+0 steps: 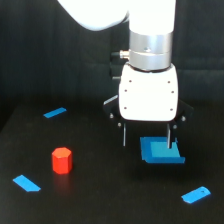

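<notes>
My gripper (147, 147) hangs with its two thin fingers spread wide apart, and no object shows clasped between them. Just behind or beneath the right finger (169, 140) is a blue square tray-like piece (161, 158); the height between them cannot be judged. The white hand covers the space just above the blue piece. Well to the left, a red hexagonal block (62, 160) stands on the black surface, apart from the gripper.
Flat blue strips lie on the dark surface: one at the back left (55, 112), one at the front left (26, 184), one at the front right (196, 195). Between the red block and the gripper the surface is bare.
</notes>
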